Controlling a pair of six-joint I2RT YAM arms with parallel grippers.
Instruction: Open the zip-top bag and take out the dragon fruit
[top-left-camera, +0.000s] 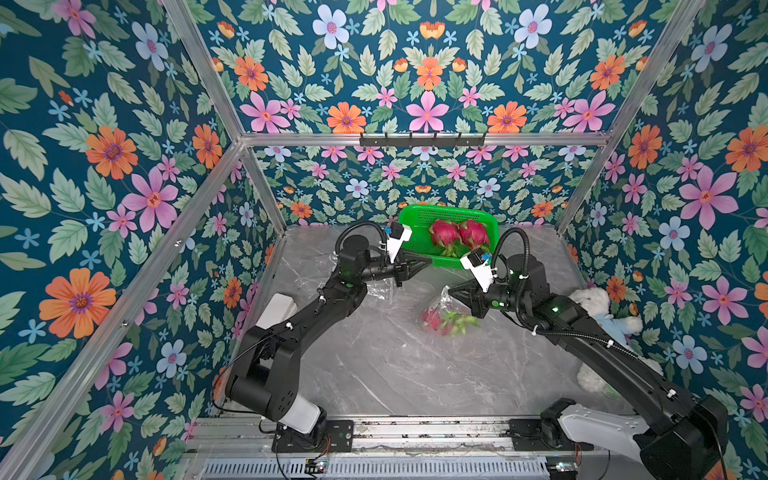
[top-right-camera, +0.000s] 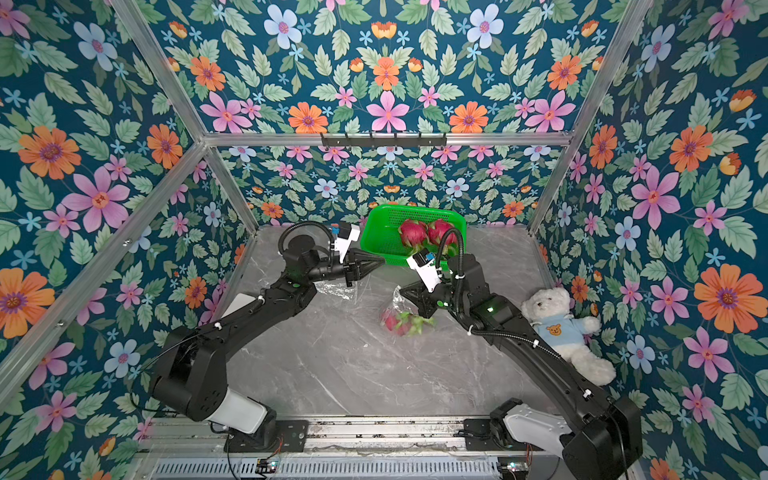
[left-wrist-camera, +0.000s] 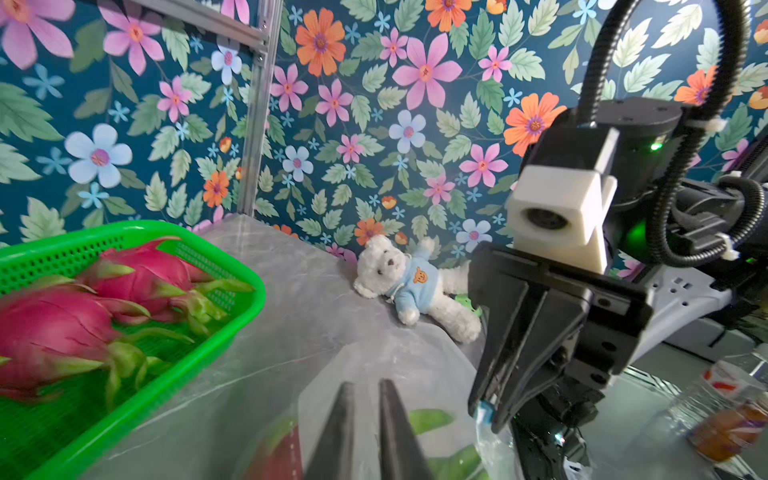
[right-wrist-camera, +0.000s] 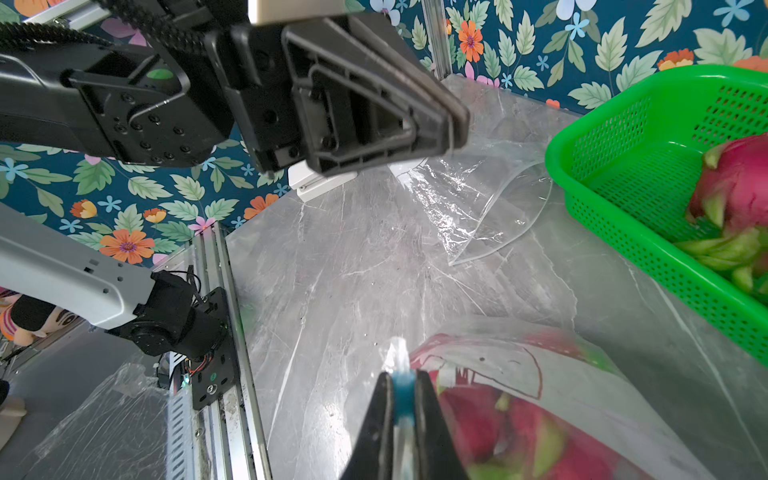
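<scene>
A clear zip top bag (right-wrist-camera: 560, 364) with pink and green dragon fruit (right-wrist-camera: 544, 432) inside rests on the grey table. Its upper edge is raised to my right gripper, which is shut on the bag's edge at a blue piece (right-wrist-camera: 404, 397), seemingly the zip slider. My left gripper (top-left-camera: 430, 261) hangs up and to the left, apart from the bag. In the left wrist view its blurred fingers (left-wrist-camera: 344, 416) stand part open, a narrow gap between them and nothing held. How far the zip is open cannot be told.
Behind stands a green basket (top-left-camera: 416, 214) holding two dragon fruits (top-left-camera: 445, 233). An empty clear bag (right-wrist-camera: 480, 208) lies on the left of the table. A white teddy bear (top-right-camera: 552, 308) sits at the right edge. The front middle of the table is clear.
</scene>
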